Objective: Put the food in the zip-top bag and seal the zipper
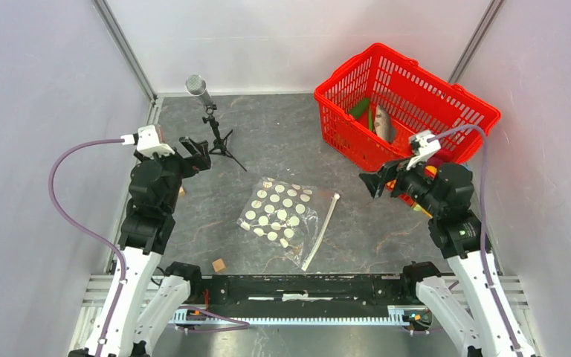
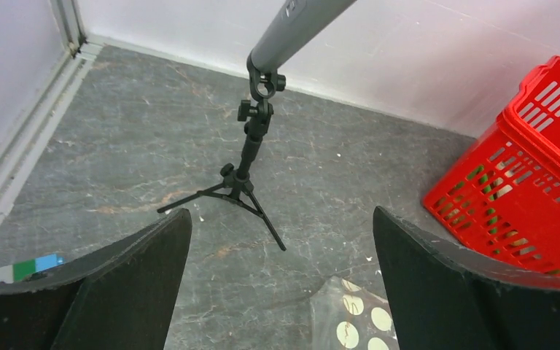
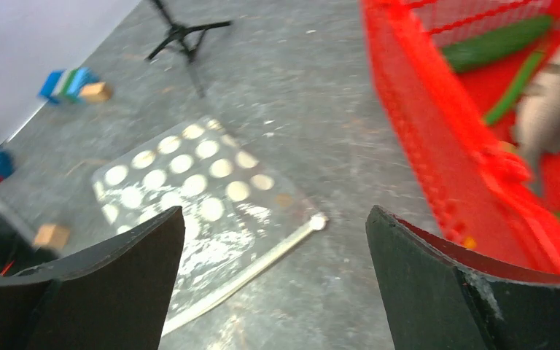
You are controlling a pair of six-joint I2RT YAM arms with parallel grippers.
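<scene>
A clear zip top bag with pale round dots (image 1: pixel 278 210) lies flat on the grey table, its white zipper strip (image 1: pixel 321 232) along the right side. Food sits inside the red basket (image 1: pixel 348 143) at the back right: a cucumber (image 3: pixel 497 44), a thin green vegetable (image 3: pixel 514 87) and a grey fish (image 3: pixel 552 102). My left gripper (image 1: pixel 198 153) is open and empty, up at the left near a tripod. The right gripper (image 1: pixel 381 184), open too with nothing between its fingers, hangs beside the basket's front left side, to the right of the bag.
A microphone on a black tripod (image 1: pixel 219 134) stands at the back left. Small wooden blocks (image 1: pixel 218 265) and coloured blocks (image 3: pixel 68 84) lie at the left. Table between tripod and basket is clear.
</scene>
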